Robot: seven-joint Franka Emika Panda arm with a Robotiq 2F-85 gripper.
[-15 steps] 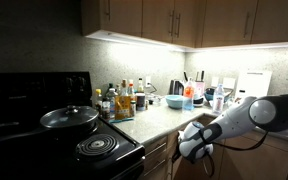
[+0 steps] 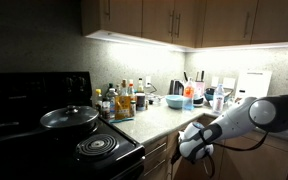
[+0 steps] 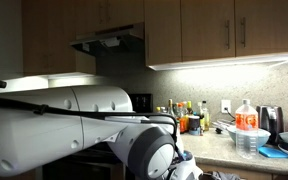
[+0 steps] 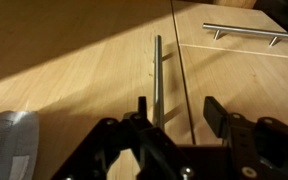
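In the wrist view, a long vertical metal bar handle [image 4: 158, 75] is fixed to a wooden cabinet door [image 4: 104, 75]. My gripper faces this door with its fingers apart. The handle runs up through the space between the fingers, nearer the left one, and its lower end passes among the gripper parts. I cannot tell whether either finger touches it. In exterior view 1, the white arm [image 2: 234, 121] reaches down to the lower cabinets below the counter; the handle itself is not clear there.
A horizontal handle [image 4: 249, 32] sits on the neighbouring front, past a dark seam. Something grey [image 4: 9, 140] shows at the wrist view's left edge. Bottles [image 2: 124, 100] and a blue bowl [image 2: 175, 101] stand on the counter; a lidded pan [image 2: 69, 117] is on the stove.
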